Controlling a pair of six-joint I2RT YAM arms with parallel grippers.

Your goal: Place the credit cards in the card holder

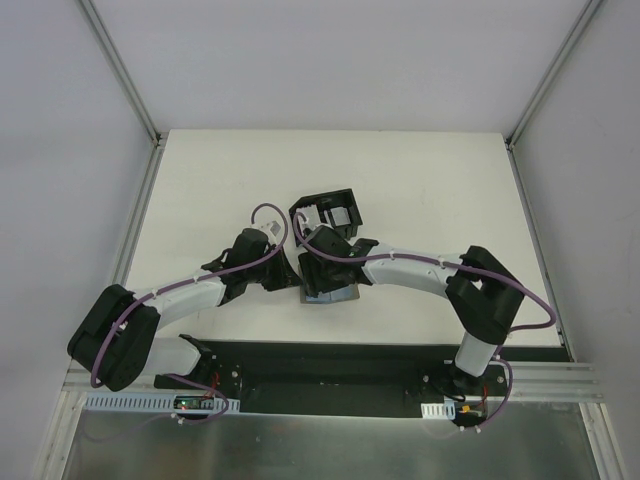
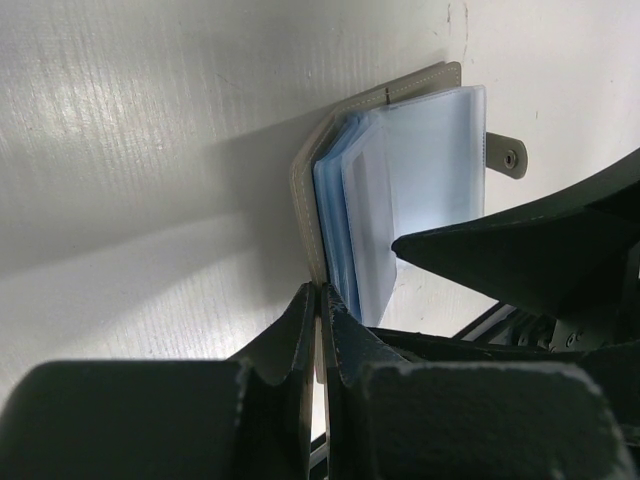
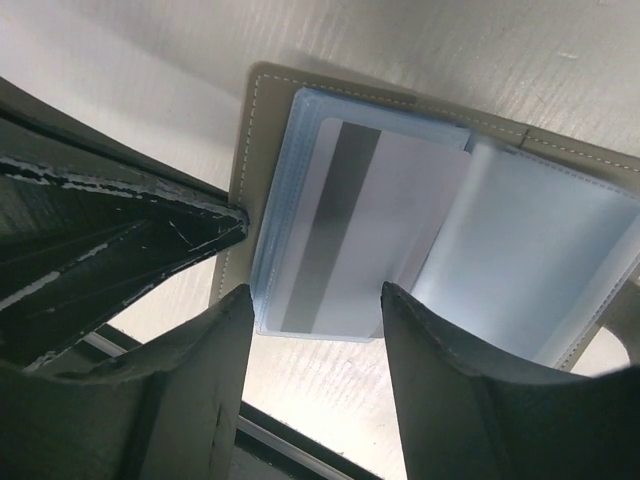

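Observation:
The open card holder lies on the table, grey-edged with clear sleeves. A white card with a dark stripe sits at its left sleeve. My left gripper is shut at the holder's edge, its tips at the grey border. My right gripper hovers over the striped card, fingers part open on either side of it; whether they touch it is unclear. In the top view, the right arm covers much of the holder.
A dark tray with white cards in compartments stands behind the holder. The white table is otherwise clear at both sides and at the back.

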